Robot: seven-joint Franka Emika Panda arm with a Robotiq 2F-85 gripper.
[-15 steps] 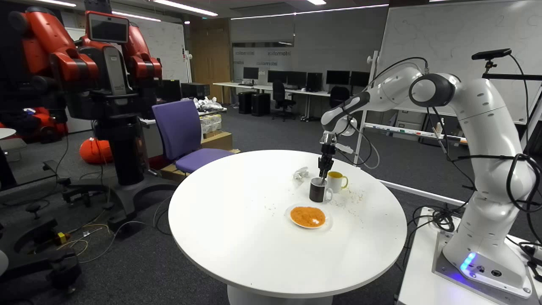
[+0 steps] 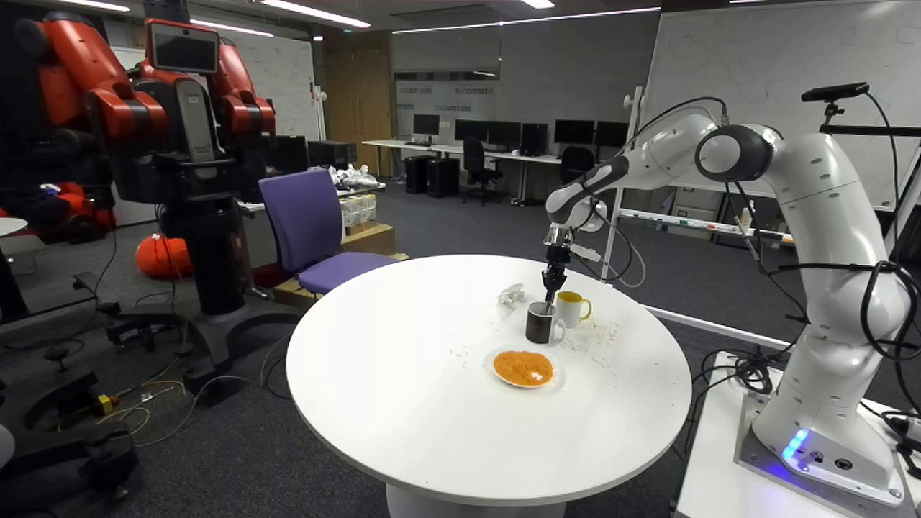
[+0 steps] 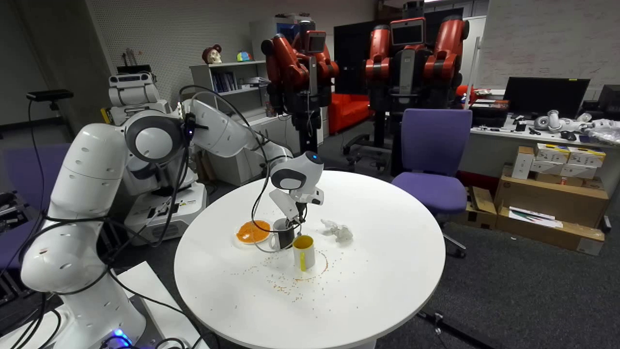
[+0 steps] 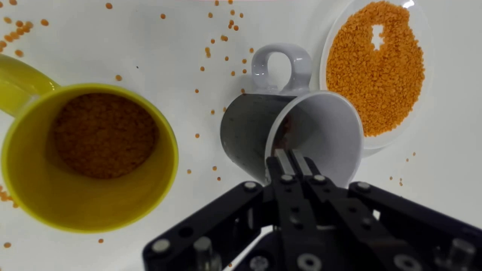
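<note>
A black mug (image 2: 540, 324) with a white inside and handle stands upright on the round white table (image 2: 388, 388). My gripper points down into its mouth, the two narrow fingertips side by side, shut, with nothing visible between them. In the wrist view they overlap the near part of the rim, and whether they touch the wall cannot be told. Close beside it is a white mug with a yellow inside (image 4: 90, 189), orange grains covering its bottom. A white plate (image 4: 323, 67) spread with orange grains (image 4: 375, 90) lies on the black mug's other side.
Loose grains (image 3: 285, 285) are scattered around the mugs. A crumpled clear plastic piece (image 3: 338, 230) lies behind them. Cables (image 3: 258, 203) hang from the arm close to the black mug. Much of the tabletop is bare.
</note>
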